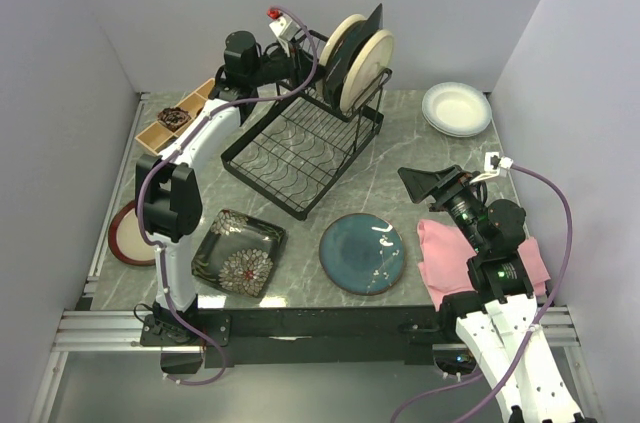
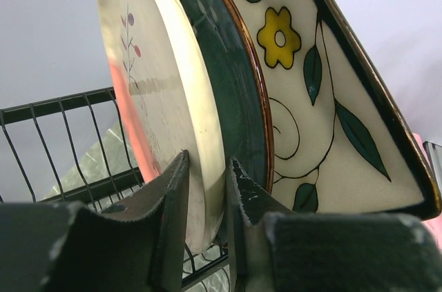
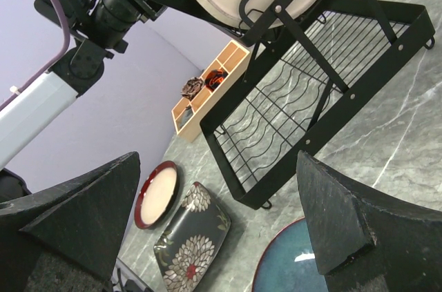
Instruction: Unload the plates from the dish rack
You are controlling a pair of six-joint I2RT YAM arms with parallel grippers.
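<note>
The dish rack (image 1: 300,158) stands at the back centre, plates upright in its upper tier. My left gripper is shut on the rim of a cream plate (image 2: 152,78); behind it are a dark green plate (image 2: 228,78) and a flowered square plate (image 2: 311,133). A cream plate (image 1: 374,63) faces outward at the right end. My right gripper (image 1: 425,183) hangs open over the right side of the counter, empty.
A stack of white plates (image 1: 456,103) lies back right, a blue plate (image 1: 362,253) front centre, a square floral dish (image 1: 237,251) and red-rimmed plate (image 1: 130,243) front left. A wooden organiser (image 1: 160,138) is at the left, a pink cloth (image 1: 445,263) at the right.
</note>
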